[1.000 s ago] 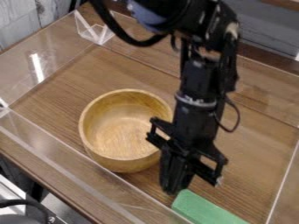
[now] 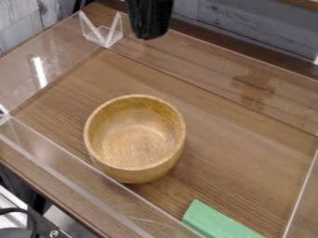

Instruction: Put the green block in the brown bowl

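Note:
The green block (image 2: 218, 222) lies at the bottom edge of the view, right of centre, partly cut off by the frame. The brown bowl (image 2: 174, 139) stands left of the middle, upright and empty, apart from the block. At the top of the view hangs the dark end of my arm with the gripper (image 2: 151, 35), blurred and cut off by the frame. It is far from both bowl and block. Its fingers cannot be made out, and no block shows at it.
A clear plastic piece (image 2: 104, 37) stands at the upper left by the tray wall. The wooden floor (image 2: 248, 149) is free to the right of the bowl and behind it. Black cables (image 2: 22, 216) lie outside the tray at the lower left.
The arm has risen away from beside the block and bowl to the top of the view. Block and bowl have kept their places.

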